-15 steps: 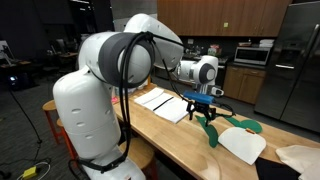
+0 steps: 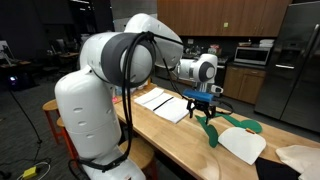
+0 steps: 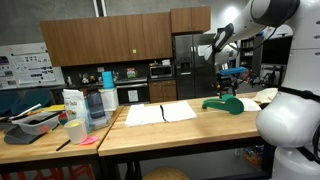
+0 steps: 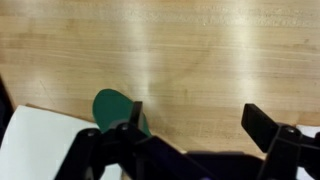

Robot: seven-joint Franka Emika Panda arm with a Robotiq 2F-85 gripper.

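My gripper stands open in the wrist view, its two dark fingers wide apart with only bare wood showing between them. In exterior view 1 the gripper (image 2: 202, 118) hangs above the table. A green piece (image 2: 210, 133) lies on the wood close below it. Part of a dark green rounded thing (image 4: 112, 106) shows beside the left finger in the wrist view, partly hidden by that finger. White flat sheets (image 2: 242, 145) lie to the right of the green piece. A second green piece (image 2: 246, 125) lies behind the white sheet.
A black flat thing (image 2: 276, 170) and a pale sheet (image 2: 300, 157) lie at the table's right. White papers (image 3: 160, 112) lie on the other side. Cups, bottles and a tray (image 3: 38, 122) stand at that end. Bare wood (image 2: 180, 150) is free in front.
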